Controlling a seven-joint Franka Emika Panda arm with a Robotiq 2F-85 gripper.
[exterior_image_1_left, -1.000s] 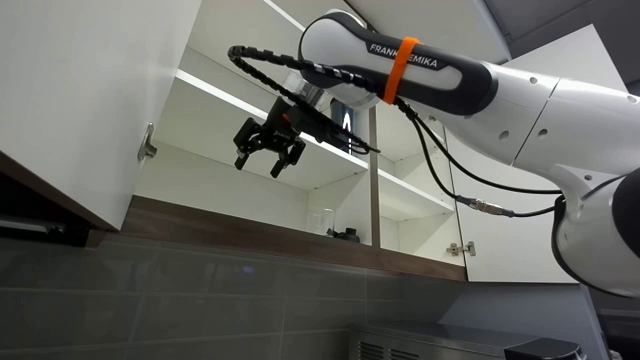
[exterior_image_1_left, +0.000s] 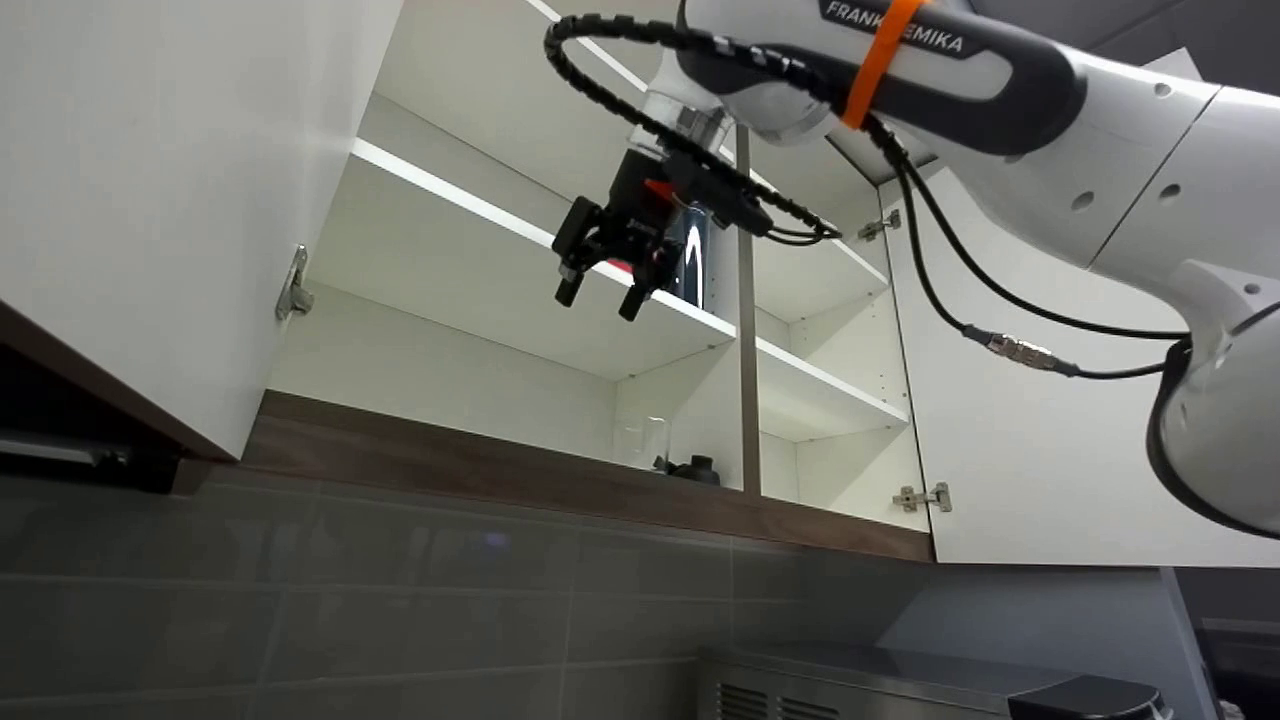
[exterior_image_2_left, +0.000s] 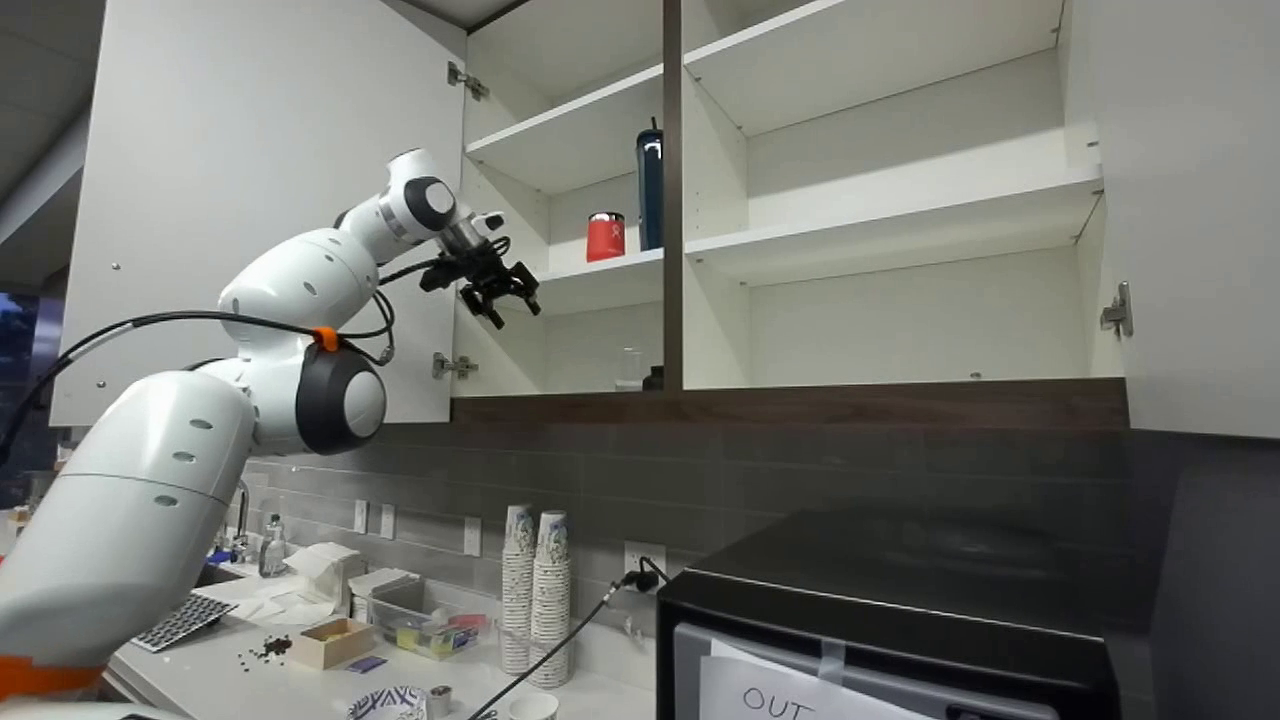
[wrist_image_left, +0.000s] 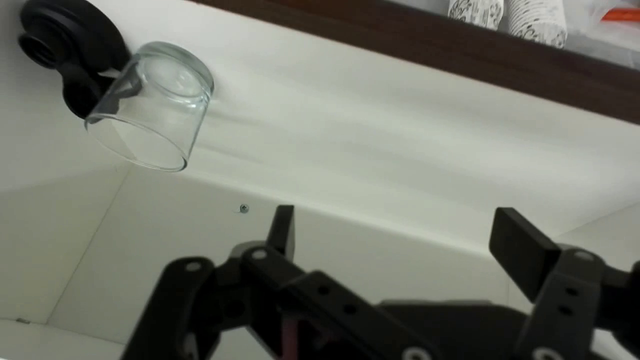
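My gripper is open, and its two fingers have only empty air between them. Seen from outside, the gripper (exterior_image_1_left: 600, 300) hangs in front of the cabinet, near the height of the middle shelf (exterior_image_2_left: 606, 281). On the cabinet's bottom board a clear drinking glass (wrist_image_left: 153, 111) stands beside a black lid-like object (wrist_image_left: 78, 51); both lie toward the upper left of the wrist view, apart from the fingers. A red cup (exterior_image_2_left: 606, 236) and a tall dark blue tumbler (exterior_image_2_left: 650, 190) stand on the middle shelf.
Open cabinet doors (exterior_image_2_left: 264, 216) flank the shelves. A dark wooden edge (wrist_image_left: 420, 48) runs along the cabinet's bottom front. Stacked paper cups (exterior_image_2_left: 551, 594) and a black microwave (exterior_image_2_left: 888, 600) stand on the counter below. The other shelf bays look empty.
In exterior view 1, my gripper and arm have moved up and to the right. The gripper stays open; the glass and the black object have not moved.
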